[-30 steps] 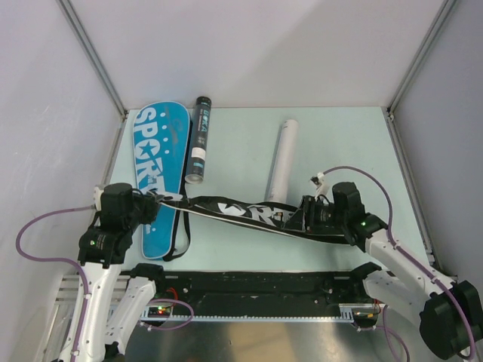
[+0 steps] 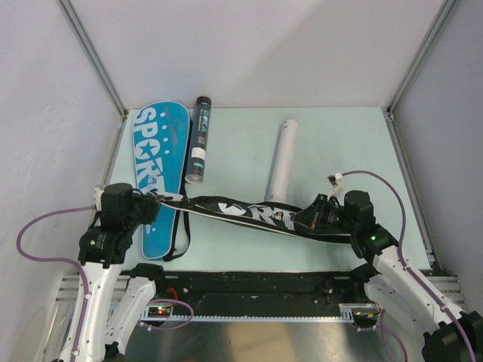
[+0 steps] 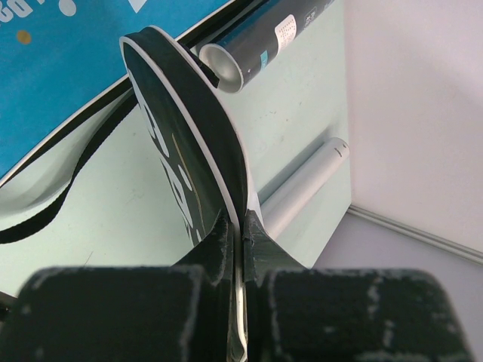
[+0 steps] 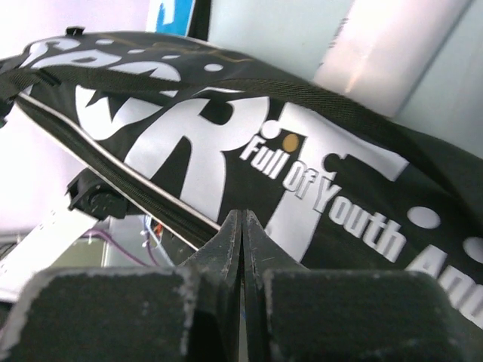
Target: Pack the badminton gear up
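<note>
A long black bag [image 2: 241, 213] with white lettering stretches across the table. My left gripper is shut on the bag's white-piped end, at the left. Above the bag's right part, my right gripper is shut with nothing visible between its fingers; the printing "Full Of Youth" lies beneath it. A blue bag [image 2: 158, 143] with a black strap lies at the left. A dark tube [image 2: 199, 139] lies beside it, and a white tube [image 2: 284, 158] lies in the middle behind the black bag.
Bare table [image 2: 347, 143] is free at the back right and along the front middle. Walls close in the table at the back and both sides, and a dark gap runs along the front edge.
My right gripper and arm have moved slightly to the right over the black bag. The left arm, the bags and the tubes look unchanged.
</note>
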